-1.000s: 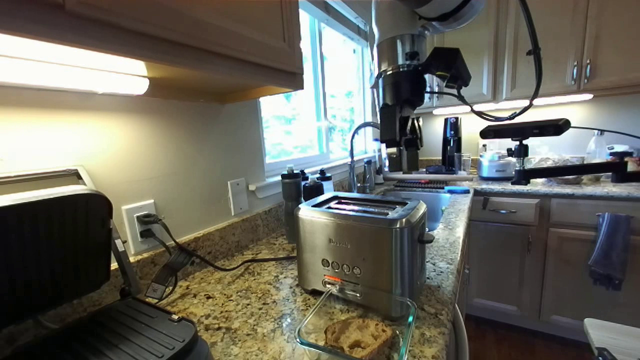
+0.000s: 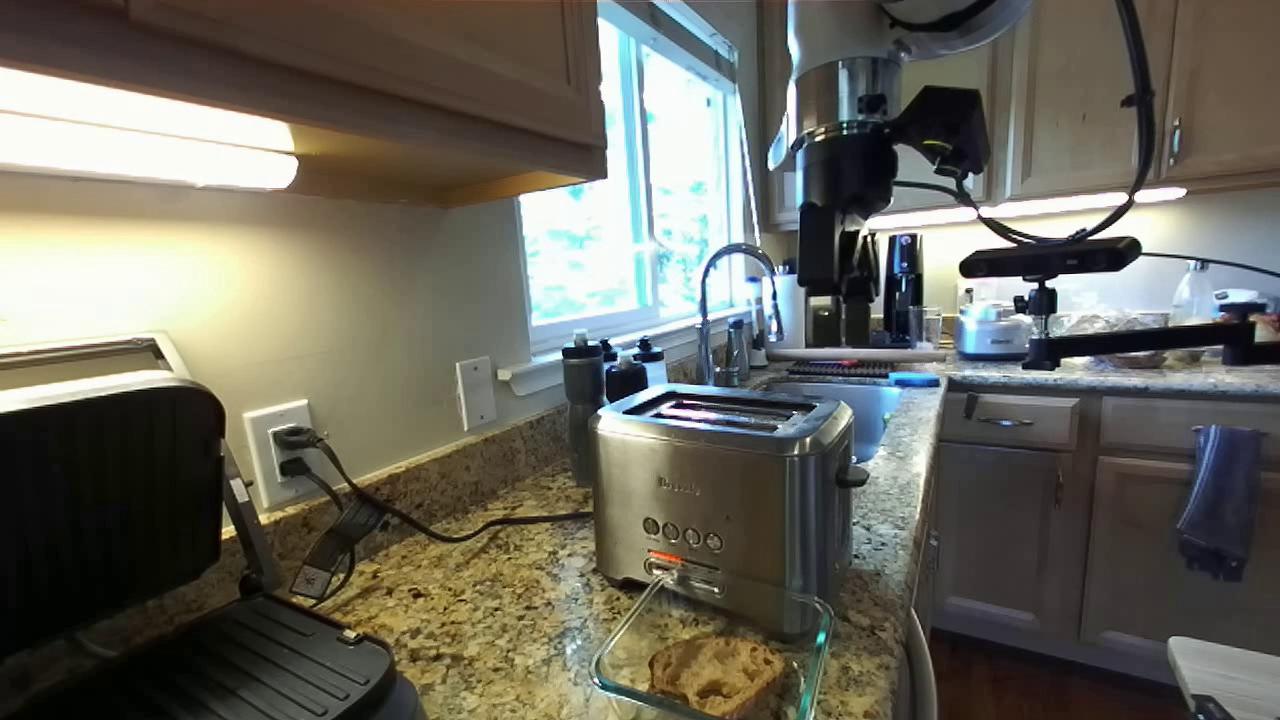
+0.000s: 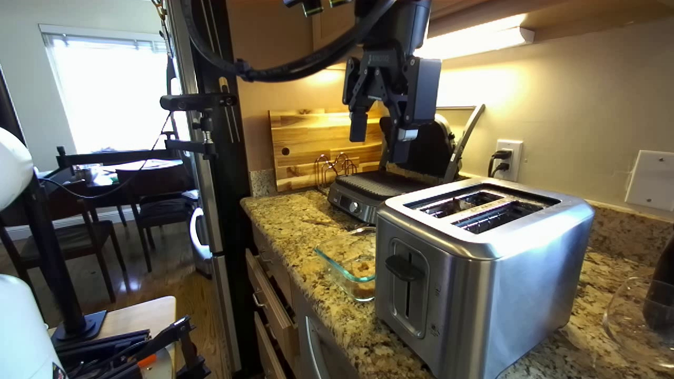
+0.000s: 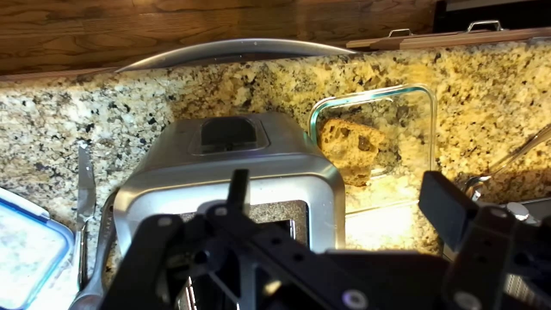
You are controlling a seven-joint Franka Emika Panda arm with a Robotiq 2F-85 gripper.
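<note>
A slice of bread [image 2: 716, 672] lies in a clear glass dish [image 2: 821, 658] in front of the steel toaster [image 2: 708, 510]. From above, the wrist view has the bread [image 4: 352, 147] at the dish's toaster-side end, against or near its wall. Two slots show in the toaster's top [image 3: 493, 205]; I see no bread standing out of them, and their depths are dark. My gripper [image 3: 377, 146] hangs open well above the counter. In the wrist view its fingers [image 4: 448, 209] are wide apart, with nothing held between them and the toaster and dish below.
An open contact grill [image 3: 385, 183] stands beyond the dish. A knife [image 4: 86, 186] and a blue-rimmed lid [image 4: 57, 227] lie on the toaster's other side. Bottles [image 2: 584, 396] stand behind the toaster, and its cord runs to the wall outlet [image 2: 282, 450]. Bare counter borders the front edge.
In exterior view 1 the arm and gripper have shifted a little to the right, staying high. The bread, dish and toaster have not moved.
</note>
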